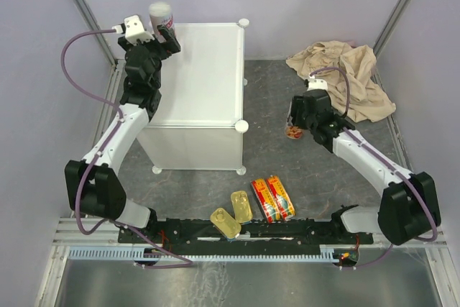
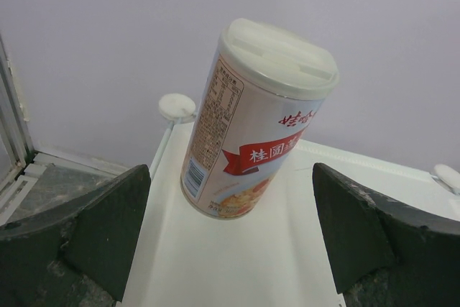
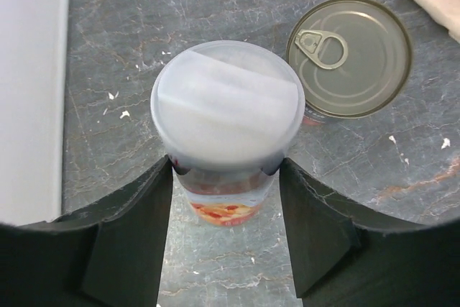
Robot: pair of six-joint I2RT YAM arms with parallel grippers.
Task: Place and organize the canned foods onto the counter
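A white-lidded can with a red label (image 2: pixel 251 149) stands upright on the white counter (image 1: pixel 205 70), at its back left corner. My left gripper (image 1: pixel 152 37) is open in front of that can, its fingers (image 2: pixel 366 228) spread wide with nothing between them. On the floor right of the counter, a second white-lidded can (image 3: pixel 228 106) is between the fingers of my right gripper (image 1: pixel 295 111). Both fingertips lie against or very close to its sides; whether they grip it is unclear. Beside that can sits a round tin (image 3: pixel 350 57) with a pull tab.
Two red-and-yellow cans (image 1: pixel 273 198) and two yellow tins (image 1: pixel 241 206) lie on the floor in front of the counter. A beige cloth (image 1: pixel 338 70) is heaped at the back right. Most of the counter top is bare.
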